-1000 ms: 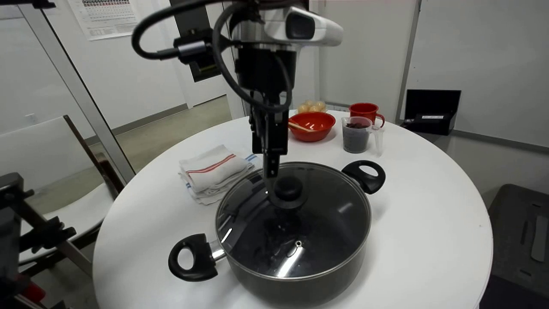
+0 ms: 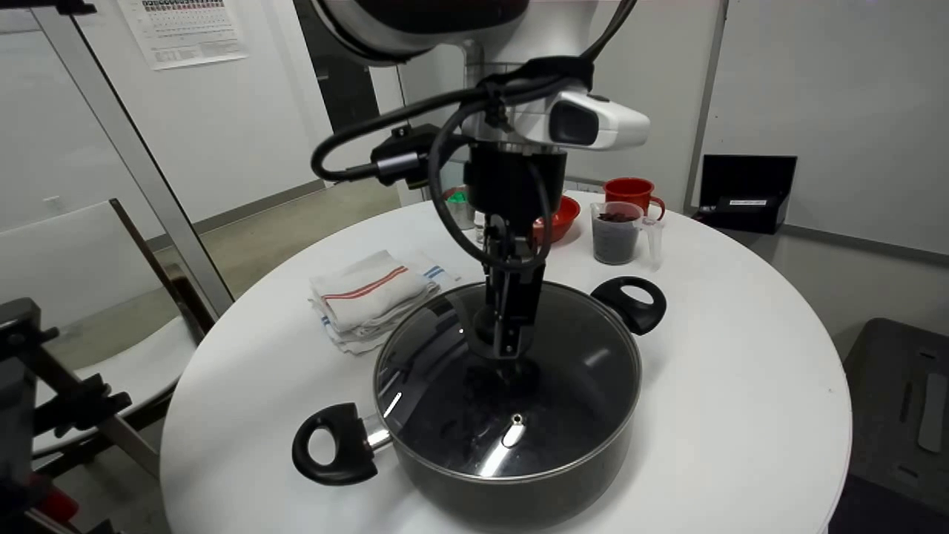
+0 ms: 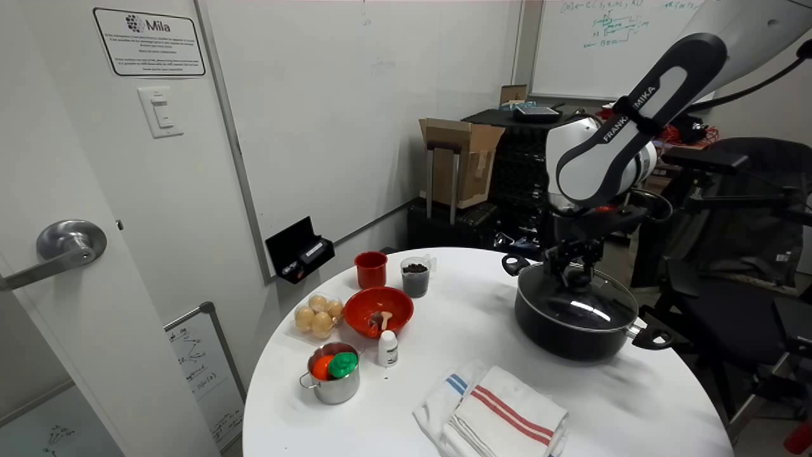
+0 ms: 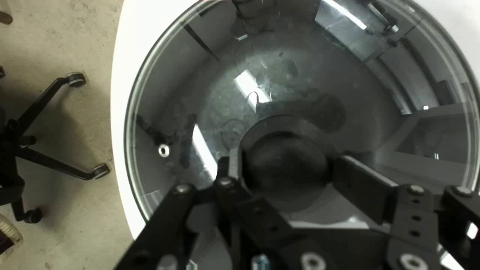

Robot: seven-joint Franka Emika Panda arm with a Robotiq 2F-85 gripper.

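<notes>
A dark pot (image 2: 525, 503) with two black handles stands on the round white table, its glass lid (image 2: 569, 427) in place. My gripper points down at the middle of the lid, its fingers (image 4: 365, 186) standing apart on either side of the round black lid knob (image 4: 288, 173). The left finger lies close against the knob and the right one is near its other side; firm contact on both sides cannot be made out. From the first exterior view, the gripper covers most of the knob.
Folded towels (image 3: 506, 415) lie beside the pot. Farther off are a red bowl (image 3: 396, 304), a red mug (image 3: 370, 270), a measuring cup (image 3: 415, 280), a small metal pot (image 3: 335, 387), a white bottle (image 3: 388, 349) and an egg carton (image 3: 318, 316). Bare table lies right of the pot in the first exterior view.
My gripper has come down and to the right in the first exterior view, from above and behind the knob to around it. Pot, lid and towels look essentially unmoved.
</notes>
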